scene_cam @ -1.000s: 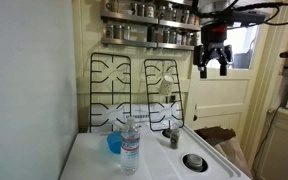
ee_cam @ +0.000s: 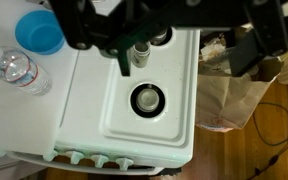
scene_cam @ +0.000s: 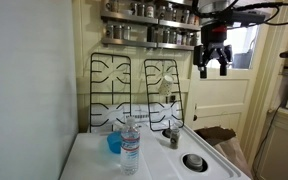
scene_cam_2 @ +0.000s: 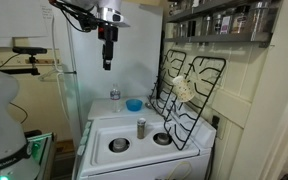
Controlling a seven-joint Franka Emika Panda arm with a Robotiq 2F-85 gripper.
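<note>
High above the white stovetop (scene_cam: 164, 168), my gripper (scene_cam: 213, 72) points down with its fingers apart and nothing between them. A clear water bottle (scene_cam: 130, 147) with a label stands upright on the left part of the surface. Behind it sits a blue bowl (scene_cam: 115, 142), which in the wrist view shows as an open blue bowl (ee_cam: 39, 33) at the upper left. A small spice jar (scene_cam_2: 141, 129) stands between the burners. In the wrist view, part of that jar (ee_cam: 141, 50) shows beyond my dark fingers.
Two black burner grates (scene_cam: 110, 90) lean against the back wall, with a light mug (scene_cam_2: 182, 89) hanging by one. Jar-filled shelves (scene_cam: 149, 20) run above. A paper bag (ee_cam: 229, 98) stands right of the stove. Clear surface lies around the front burner (ee_cam: 147, 100).
</note>
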